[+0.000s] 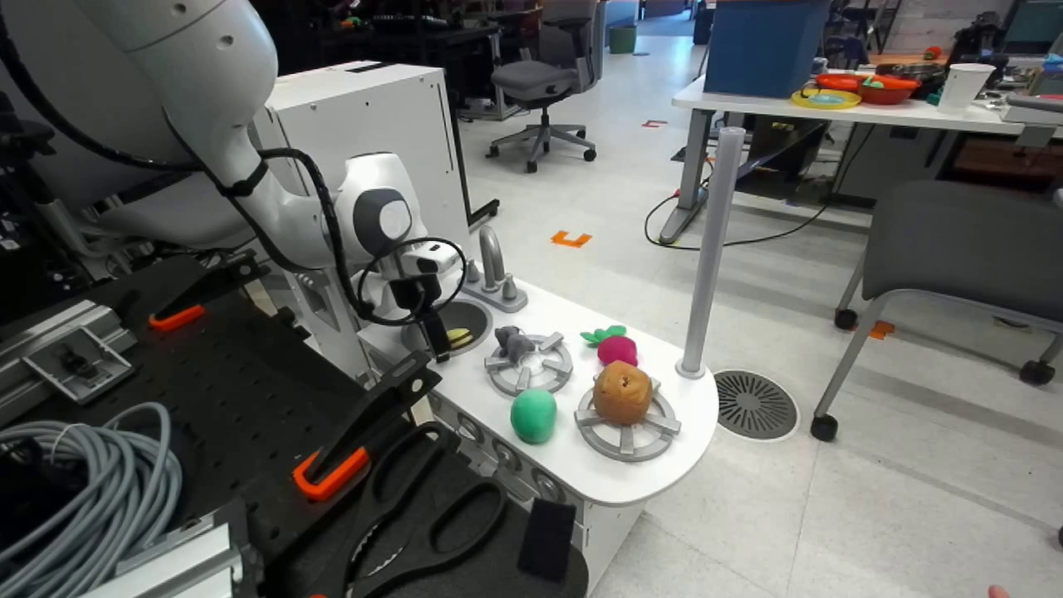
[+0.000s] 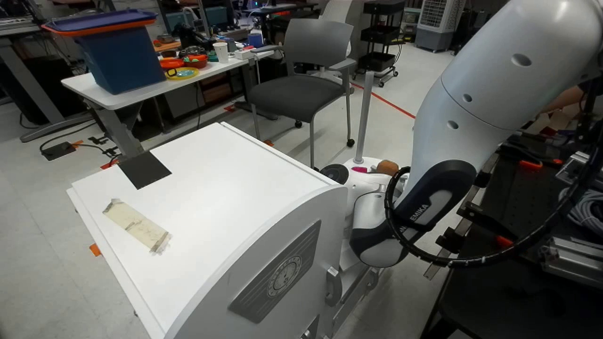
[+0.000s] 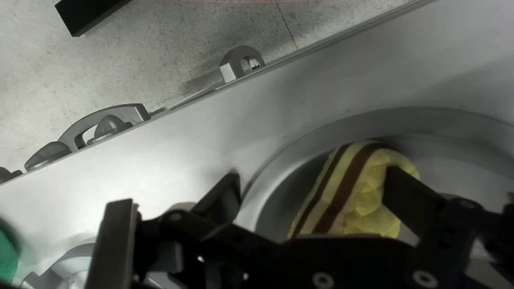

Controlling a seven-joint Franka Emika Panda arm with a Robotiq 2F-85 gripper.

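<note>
A soft yellow toy with dark brown stripes lies in the round grey sink, as the wrist view shows. Over it stands my open gripper. One of its fingers is outside the near rim of the sink, while the other overlaps the toy's edge; contact cannot be told. Part of the toy is hidden behind the gripper body. In exterior view 1 a small yellow patch of the toy shows beside my gripper. The arm hides the sink in exterior view 2.
A grey faucet rises behind the sink. On the white counter are a grey toy on one burner, a green ball, a magenta toy and a brown round toy on another burner. A grey post stands beyond.
</note>
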